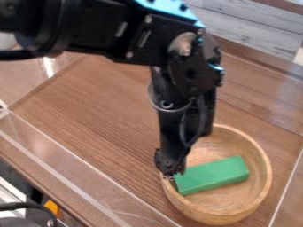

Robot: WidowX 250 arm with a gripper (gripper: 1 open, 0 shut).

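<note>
A green block (pixel 215 175) lies in a round wooden bowl (pixel 249 200) at the lower right. My black gripper (pixel 178 156) hangs from the arm above the bowl's left side, its lower end near the block's left end. It stands open, partly hiding the bowl's rear left rim.
The wooden table (pixel 85 115) is clear to the left of and behind the bowl. A pale wall (pixel 249 35) runs along the back. At the lower left, past the table's edge, are cables and a small orange object.
</note>
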